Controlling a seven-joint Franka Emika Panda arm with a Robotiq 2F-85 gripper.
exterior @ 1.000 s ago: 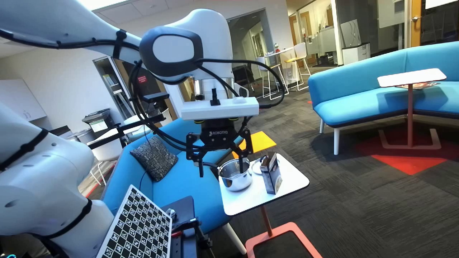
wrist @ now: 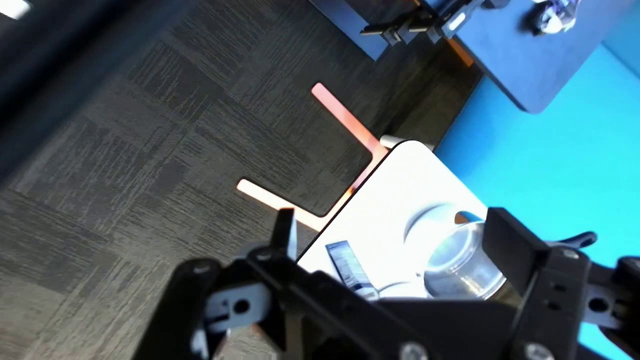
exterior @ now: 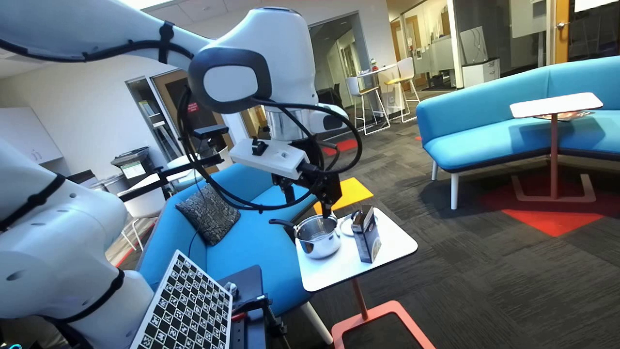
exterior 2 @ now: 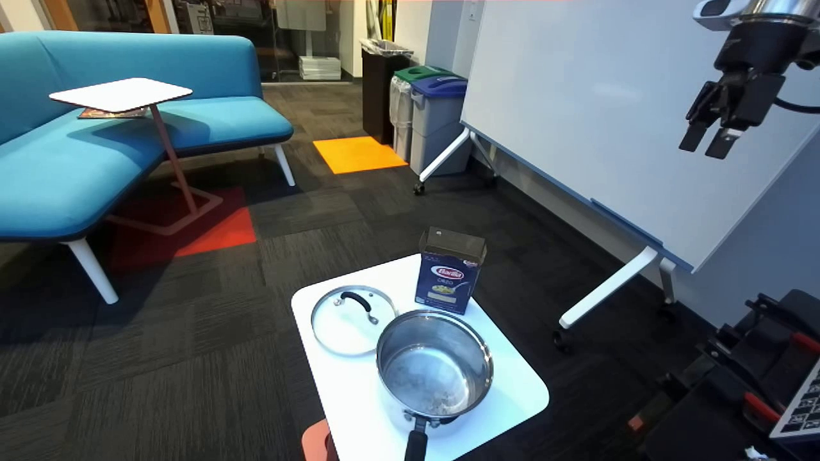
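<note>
A steel pot [exterior 2: 434,369] with a black handle stands uncovered on the small white table [exterior 2: 346,399]. Its glass lid [exterior 2: 338,326] lies flat beside it, and a dark blue Barilla pasta box [exterior 2: 447,280] stands upright at the table's far side. My gripper [exterior 2: 705,148] is raised high, well away from the tabletop, with open fingers and nothing between them. In the wrist view the gripper spreads its fingers wide; the pot [wrist: 459,264] is partly covered by one finger, and the box [wrist: 349,264] shows between them near the lower edge.
A blue sofa [exterior: 255,250] adjoins the small table. A checkered board [exterior: 186,305] and a dark platform [exterior: 244,285] stand near the arm's base. In the other exterior view, a whiteboard [exterior 2: 615,100] rises behind the gripper. Open carpet [exterior: 511,279] surrounds the table.
My gripper has turned about its wrist, from facing the first exterior camera broadside to nearly edge-on, and sits at about the same height. The pot, lid and box have stayed put.
</note>
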